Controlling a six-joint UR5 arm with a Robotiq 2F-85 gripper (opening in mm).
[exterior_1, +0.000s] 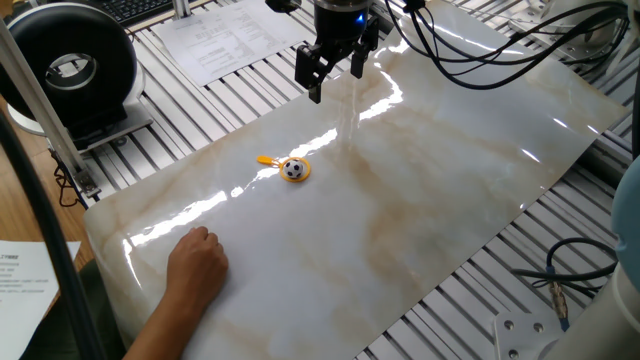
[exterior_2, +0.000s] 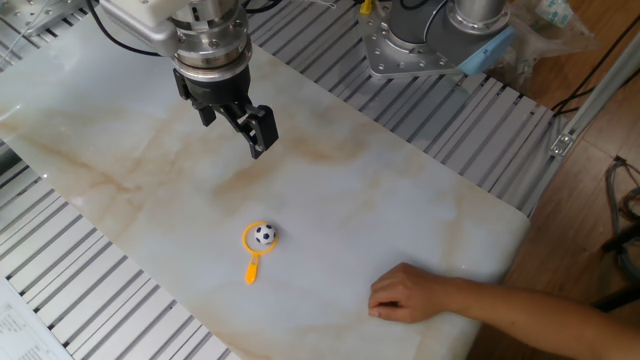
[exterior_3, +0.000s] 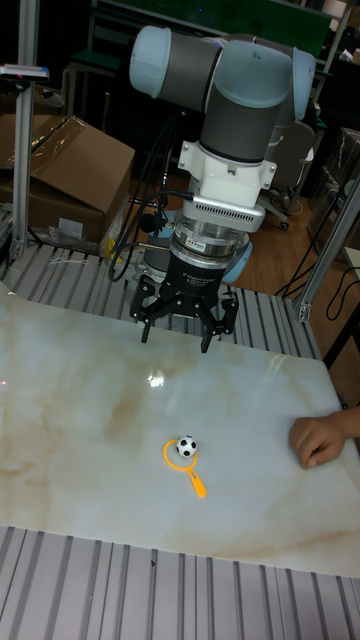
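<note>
A small black-and-white soccer ball (exterior_2: 265, 234) rests on the round head of a yellow toy racket (exterior_2: 251, 270), both lying on the marbled sheet. In the third exterior view the ball (exterior_3: 187, 446) covers the upper right of the racket's ring, and the racket's handle (exterior_3: 198, 486) points down to the right. My gripper (exterior_3: 175, 333) hangs above the sheet, well apart from ball and racket. Its fingers stand wide apart in that view, with nothing between them. The first exterior view has the gripper (exterior_1: 337, 85) near the top, beyond the ball (exterior_1: 294, 169).
A person's hand (exterior_1: 197, 265) rests on the marbled sheet (exterior_1: 450, 180) near the ball and racket. Papers (exterior_1: 222, 38) and a black spool (exterior_1: 70, 68) lie beyond the sheet's edge. Much of the sheet is bare. Black cables (exterior_1: 490, 75) loop beside the arm.
</note>
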